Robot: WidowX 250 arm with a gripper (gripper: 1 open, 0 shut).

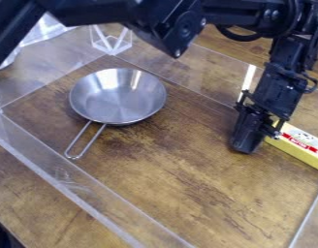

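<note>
My black gripper (258, 124) is low at the right side of the wooden table, its tip down at or just above the surface beside a yellow box (299, 145) with a red label. Whether the fingers are open or shut, and whether anything is between them, I cannot tell. A steel pan (117, 95) with a wire handle rests at the left, well apart from the gripper.
Clear plastic walls (71, 190) border the work area along the left, back and right. The middle and front of the wooden surface (162, 184) are bare.
</note>
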